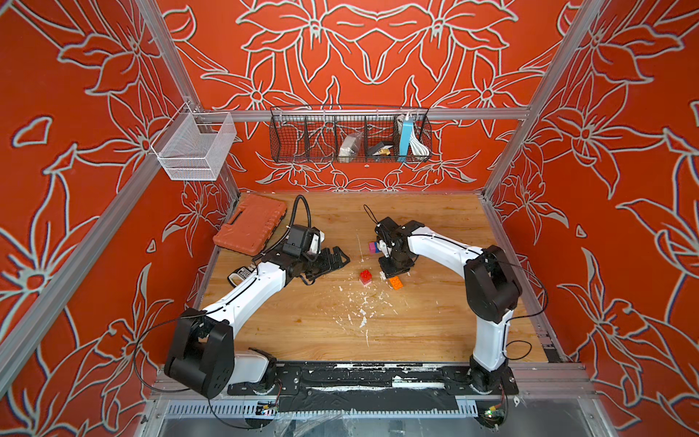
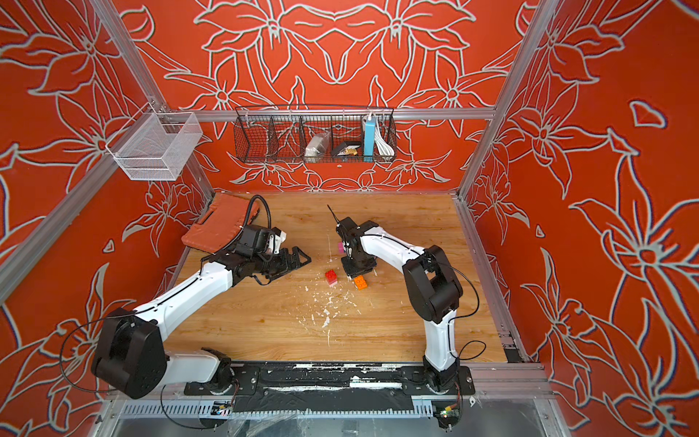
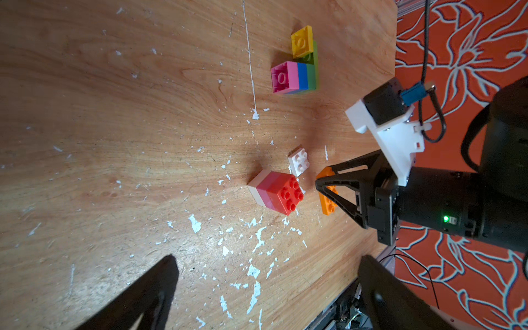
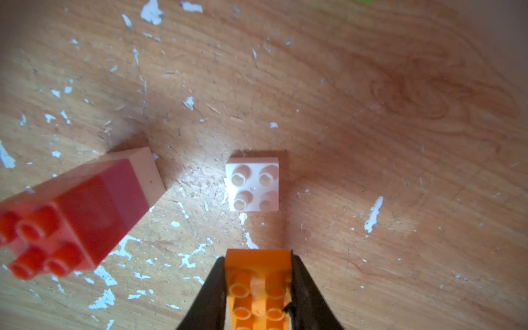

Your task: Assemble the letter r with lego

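Note:
An orange brick is held in my right gripper, close to a small white four-stud brick on the table. Beside that stands an upright red, dark pink and pale stack. Farther back lies a multicoloured group, with yellow, pink, blue and green bricks. My left gripper hovers left of these, open and empty in its wrist view.
An orange-red case lies at the back left. A wire basket hangs on the back wall. The front middle of the table is clear apart from paint flecks.

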